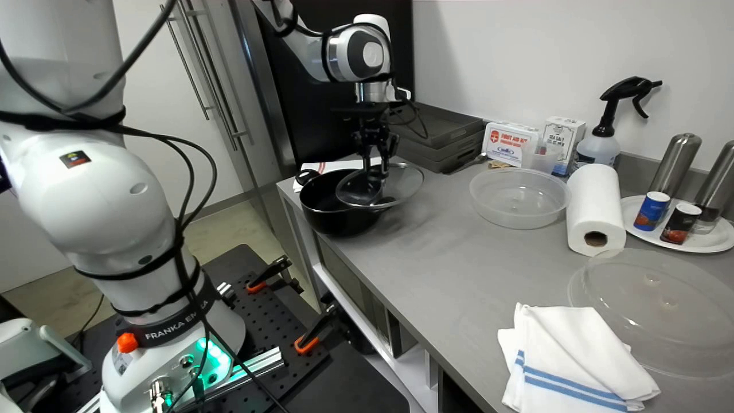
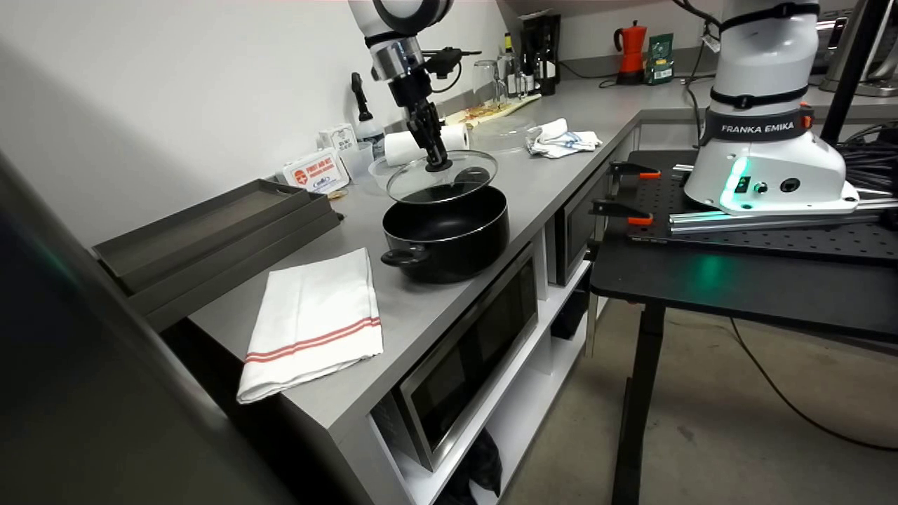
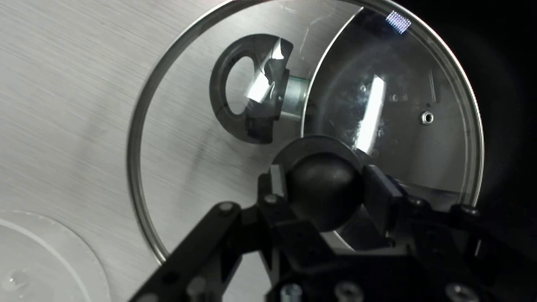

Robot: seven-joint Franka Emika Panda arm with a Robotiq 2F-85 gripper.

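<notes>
A clear glass lid with a steel rim [image 3: 134,166] hangs from my gripper, whose fingers are shut on its round black knob [image 3: 324,183]. In the second exterior view the lid [image 2: 404,184] is held above the black pot [image 2: 446,244], tilted a little and set off toward the far side of it. The pot [image 1: 330,217] stands near the counter's left end, partly under the lid [image 1: 406,184]. Through the glass in the wrist view, one pot handle [image 3: 221,90] and part of the dark pot interior show.
A white towel with red stripes [image 2: 311,315] lies beside the pot, and dark stacked trays [image 1: 440,144] stand at the wall. To the right sit a clear plastic bowl [image 1: 519,213], a paper towel roll [image 1: 593,206] and a folded blue-striped towel [image 1: 571,358]. The counter's middle is clear.
</notes>
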